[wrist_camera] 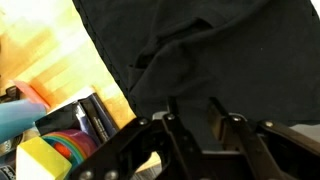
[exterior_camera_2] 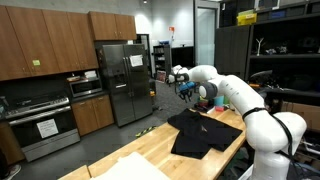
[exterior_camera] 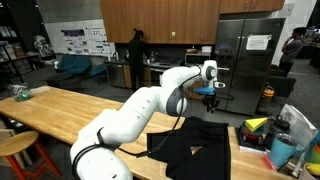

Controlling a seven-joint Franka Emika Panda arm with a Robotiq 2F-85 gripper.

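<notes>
A black cloth [exterior_camera: 192,145] lies spread on the wooden table, with folds and ridges across it in the wrist view. Its far part appears low and rumpled, and in exterior view 2 the cloth [exterior_camera_2: 190,138] reaches toward the near table edge. Above the far end of the cloth hangs my gripper [exterior_camera: 210,103], pointing down. In the wrist view the two fingertips of the gripper stand apart over dark fabric, and I see nothing held between them.
To the right of the cloth is a cluster of objects: a blue-capped bottle [exterior_camera: 283,148], a yellow item [exterior_camera: 254,124] and other small things. A round stool [exterior_camera: 18,146] stands at the left. Bare tabletop [exterior_camera: 85,105] stretches along the left side.
</notes>
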